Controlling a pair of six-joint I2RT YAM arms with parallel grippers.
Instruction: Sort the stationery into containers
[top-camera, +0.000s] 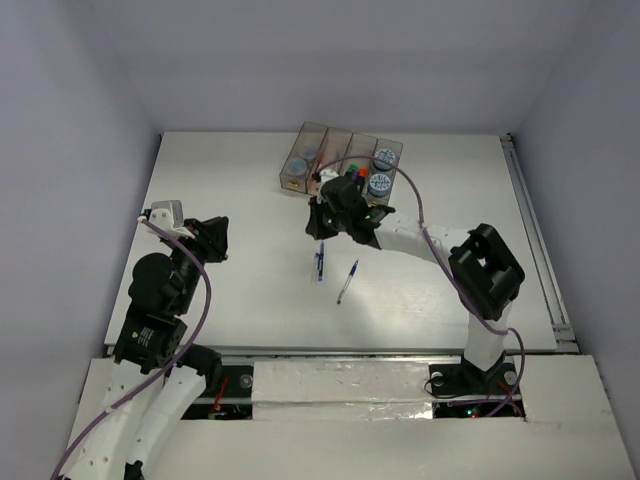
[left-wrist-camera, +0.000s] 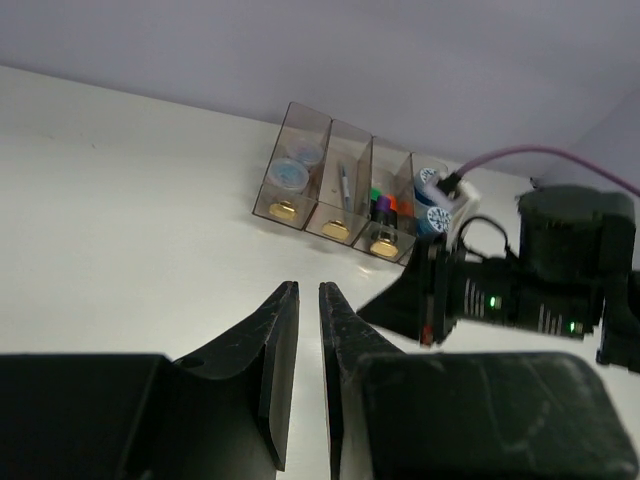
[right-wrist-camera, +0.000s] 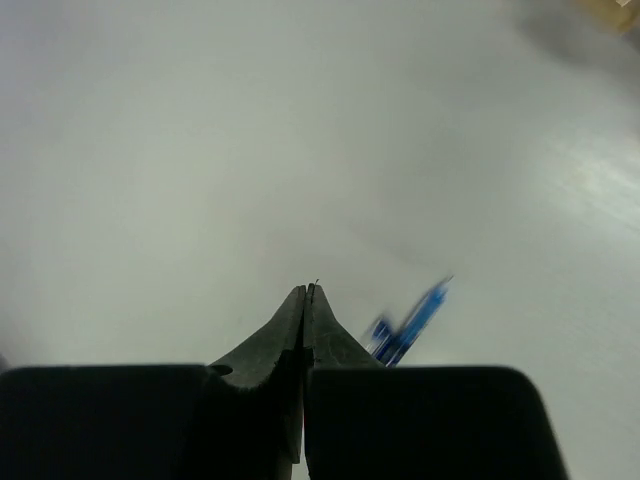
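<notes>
Two blue pens (top-camera: 320, 262) lie side by side at mid-table, and a third blue pen (top-camera: 347, 281) slants to their right. In the right wrist view, the blue tips of the pair (right-wrist-camera: 412, 325) show just beyond my right gripper, which is shut with nothing between its fingers. The top view has it above the table, between the pens and the clear organizer (top-camera: 293, 183). Over the left side, my left gripper (top-camera: 222, 250) is shut and empty, well away from the pens.
The organizer's compartments hold round clear discs (left-wrist-camera: 288, 174), a pen (left-wrist-camera: 345, 187), capped markers (left-wrist-camera: 384, 208) and blue-white discs (left-wrist-camera: 437, 219). My right arm partly covers it from above. The table's left and front areas are bare.
</notes>
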